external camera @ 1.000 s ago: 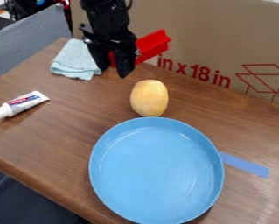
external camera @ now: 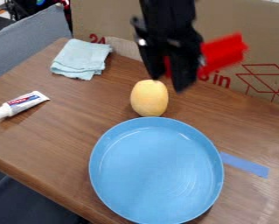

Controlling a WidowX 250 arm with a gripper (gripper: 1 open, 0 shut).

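Note:
My black gripper [external camera: 177, 61], blurred, hangs in the upper middle, shut on a red object [external camera: 221, 52] that sticks out to its right, raised above the table. Behind and below it on the table sits a yellow oval fruit-like object [external camera: 149, 98]. A light blue plate [external camera: 156, 171] lies in the front middle. A white toothpaste tube [external camera: 19, 104] lies at the left, and a folded pale blue cloth [external camera: 80, 57] at the back left.
A cardboard box [external camera: 264, 39] stands along the back. A strip of blue tape [external camera: 244, 164] is on the table right of the plate. The table's left edge borders a dark grey area.
The gripper has moved rightward with the red object, from above the cloth to over the yellow object, and now appears larger. The things on the table have stayed put.

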